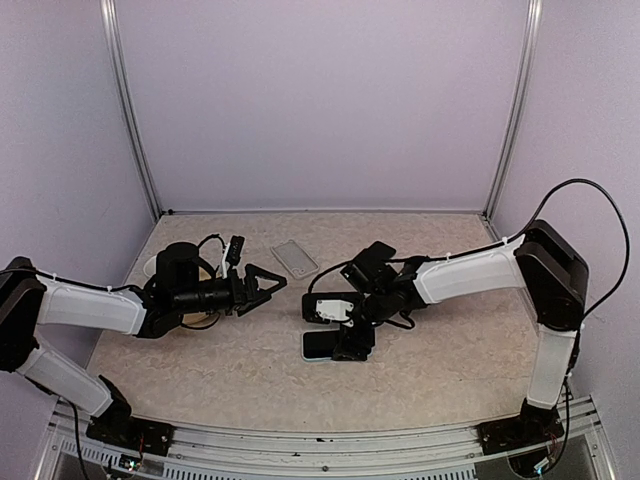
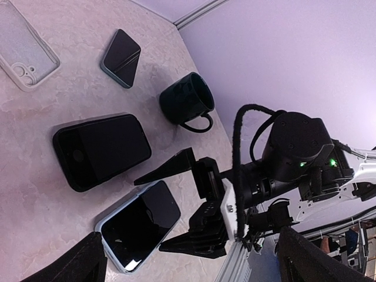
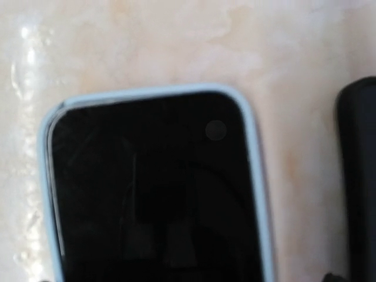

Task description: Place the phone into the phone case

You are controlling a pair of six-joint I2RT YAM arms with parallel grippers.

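A black-screened phone (image 2: pixel 141 226) lies on the table with a light-blue case rim (image 3: pixel 254 158) around its edges. In the right wrist view a bright line runs inside the rim at the upper left corner; I cannot tell whether the phone is fully seated there. My right gripper stands open over this phone, fingers apart across its near end in the left wrist view, nothing held. In the right wrist view only specks of its fingertips show at the bottom edge. My left gripper (image 1: pixel 277 287) is open and empty, off to the left above the table.
Close beside the phone lies a thick black phone-shaped object (image 2: pixel 106 150). Farther off are a clear case (image 2: pixel 29 50), another dark phone (image 2: pixel 122 57) and a dark green mug (image 2: pixel 187 98). The table's front stretch (image 1: pixel 240 385) is bare.
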